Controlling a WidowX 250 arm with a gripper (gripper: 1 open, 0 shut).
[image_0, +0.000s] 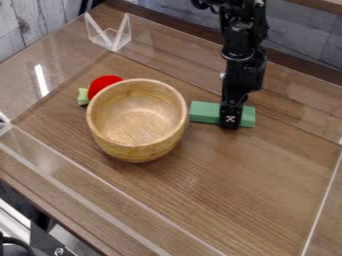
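A black robot arm reaches down from the top of the view to my gripper (225, 110), which is at a green rectangular block (205, 113) lying right of a tan bowl. The fingertips are dark and small against the block; whether they are shut on it is hard to tell.
The large tan bowl (136, 140) sits left of centre. A red round object (107, 86) and a small pale-green item (83, 96) lie upper left. A clear wire-like piece (112, 31) is near the top. The wooden table (241, 200) is clear at front and right.
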